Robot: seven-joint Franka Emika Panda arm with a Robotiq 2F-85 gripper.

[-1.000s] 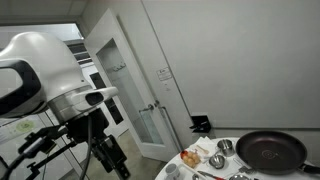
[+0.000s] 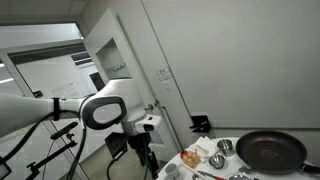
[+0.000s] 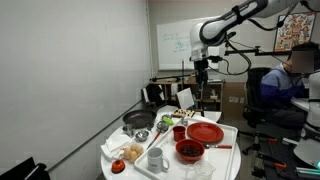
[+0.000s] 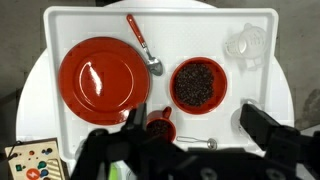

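My gripper is open above the white tray [image 4: 185, 18], with nothing between its fingers. In exterior view 2 it hangs well clear of the table [image 3: 203, 76]. Below it in the wrist view lie a red plate [image 4: 103, 80] at left and a red bowl [image 4: 198, 84] of dark beans or grounds right of centre. A red-handled spoon [image 4: 139, 35] lies between them. Near the lower middle stands a red mug [image 4: 160, 127] with dark contents, close to a small metal spoon [image 4: 195, 140]. A clear measuring cup [image 4: 246, 44] occupies the upper right corner.
A white mug [image 3: 156, 159] stands left of the bowl. Farther along the table are a dark frying pan [image 2: 270, 151], metal cups [image 2: 225, 147], a tomato [image 3: 118, 167] and orange-brown food [image 3: 131, 152]. The air around the gripper looks free.
In exterior view 1 the arm's wrist has moved rightward and looks smaller, and the gripper now hangs nearer the table's left edge. The tabletop items there look unmoved.
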